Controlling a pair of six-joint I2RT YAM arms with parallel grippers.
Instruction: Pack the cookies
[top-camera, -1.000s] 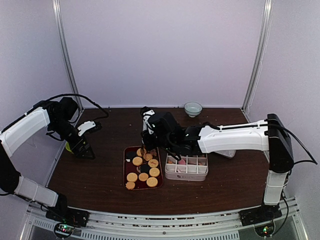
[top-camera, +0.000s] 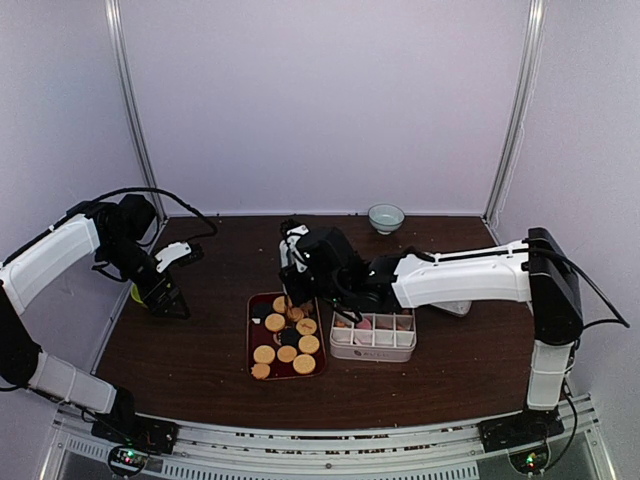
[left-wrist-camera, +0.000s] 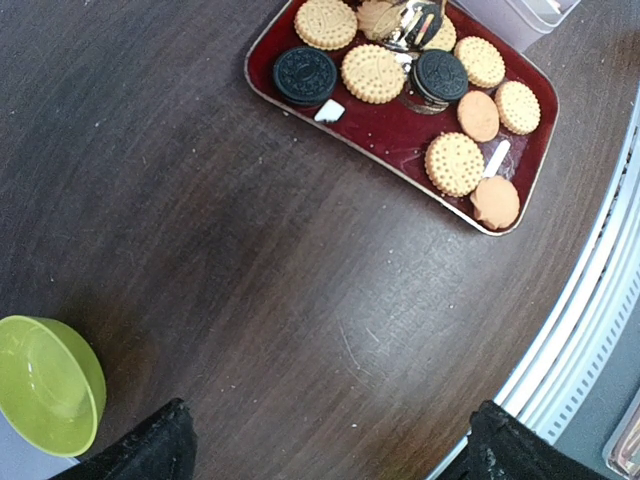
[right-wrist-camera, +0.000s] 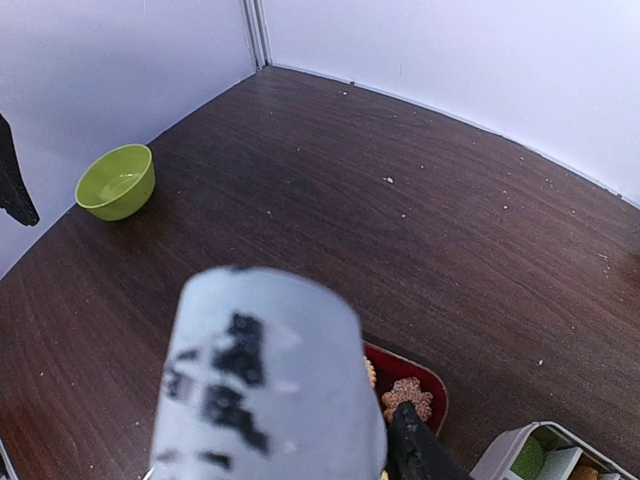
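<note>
A dark red tray (top-camera: 258, 335) of round light and dark cookies (left-wrist-camera: 455, 163) sits mid-table, beside a white compartment box (top-camera: 370, 352) partly filled with treats. My right gripper (top-camera: 293, 293) hangs over the tray's back part, holding a utensil; its pale handle (right-wrist-camera: 265, 370) fills much of the right wrist view. My left gripper (top-camera: 172, 305) stands open and empty at the left, away from the tray.
A green bowl (left-wrist-camera: 50, 385) is at the left edge, behind my left arm. A pale bowl (top-camera: 386, 218) stands at the back. Another pale container (top-camera: 450, 308) is partly hidden by the right arm. The table's back left is clear.
My right arm has shifted very slightly around the same place over the tray. The left arm has not moved.
</note>
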